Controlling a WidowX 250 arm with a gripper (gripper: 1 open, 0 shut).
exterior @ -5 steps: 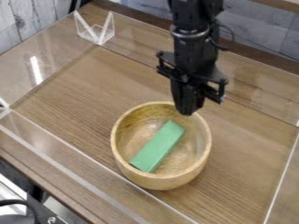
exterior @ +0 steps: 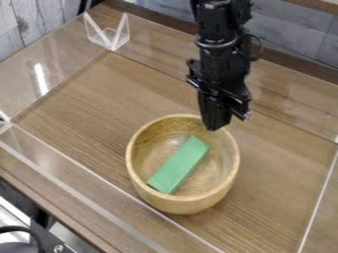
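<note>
A round light wooden bowl (exterior: 183, 192) sits in the lower middle of the wooden table, with a green rectangular block (exterior: 177, 166) lying inside it at a slant. The black gripper (exterior: 211, 124) hangs just above the bowl's back right rim, apart from the block. Whether its fingers are open or shut is hard to tell.
A small clear plastic piece (exterior: 109, 31) stands at the back left of the table. The table's left and right parts are otherwise bare. Dark cables lie at the lower left corner, beyond the table's edge.
The block and bowl look unmoved.
</note>
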